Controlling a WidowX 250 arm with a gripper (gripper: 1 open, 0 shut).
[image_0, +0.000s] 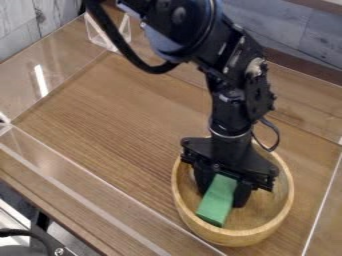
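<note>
A black robot gripper (227, 172) reaches down from the top of the view into a round wooden bowl (235, 236) at the lower right of the table. It is shut on a green block (218, 204), which sits tilted inside the bowl, its upper end hidden between the fingers.
The wooden tabletop (100, 130) is clear to the left of the bowl. A clear container (106, 28) stands at the top left. A pale wall runs along the back, and black cables lie at the lower left corner.
</note>
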